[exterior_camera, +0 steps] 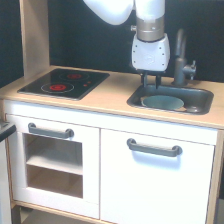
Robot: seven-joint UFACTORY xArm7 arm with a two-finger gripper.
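Observation:
A round grey-green pan or dish (163, 102) lies in the black sink (205, 103) at the right of the counter. Its rim looks nearly level. Directly above the pan's left part hangs my gripper (151, 80), pointing down from the white and grey arm. Its two dark fingers stand apart, so it looks open, with nothing visible between them. The fingertips are small and dark against the sink, and I cannot tell whether they touch the pan's edge.
A dark faucet (181, 60) rises behind the sink, close to the right of my gripper. On the left is a black stovetop (65, 83) with nothing on it. The wooden counter (115, 92) between stove and sink is clear. White cabinet doors (150, 185) are below.

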